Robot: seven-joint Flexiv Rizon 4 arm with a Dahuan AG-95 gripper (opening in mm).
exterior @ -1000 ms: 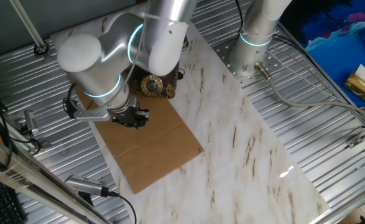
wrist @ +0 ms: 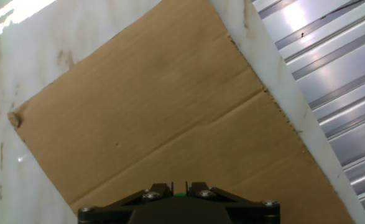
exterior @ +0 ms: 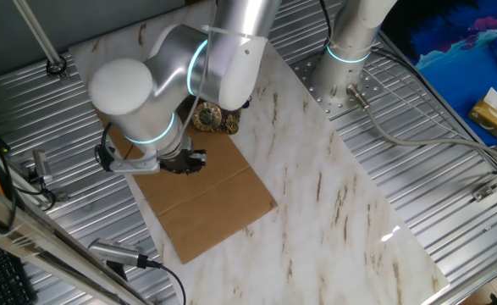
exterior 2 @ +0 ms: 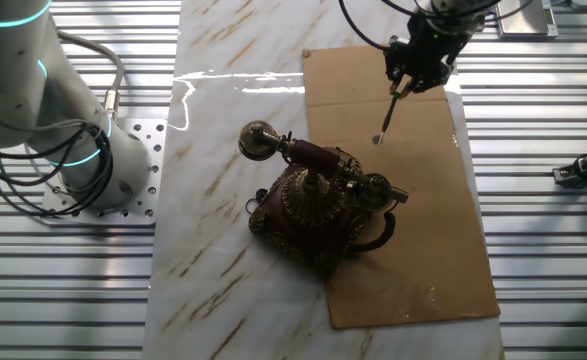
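Observation:
A dark red and brass old-style telephone (exterior 2: 313, 200) stands upright with its handset across the top, partly on the cardboard sheet (exterior 2: 423, 240). In exterior view 1 the arm hides part of this telephone (exterior: 207, 117). My gripper (exterior 2: 401, 88) is above the far part of the cardboard, apart from the telephone. A thin dark stick (exterior 2: 387, 115) with a pale tip slants down from its fingertips, and the fingers look shut on it. At the bottom of the wrist view my gripper shows its fingers close together, with a bit of green between; most of the stick is hidden there.
The marbled tabletop (exterior: 316, 195) is bare on the robot-base side of the cardboard, except for the telephone. Slatted metal decking (exterior: 400, 152) flanks it. A small camera-like device (exterior: 119, 252) with a cable stands near the cardboard's outer side. A tissue box (exterior: 495, 114) lies far off.
In exterior view 1 the arm has shifted a little to the right, and its wrist has turned slightly. The arm now covers more of the telephone, which stays in place.

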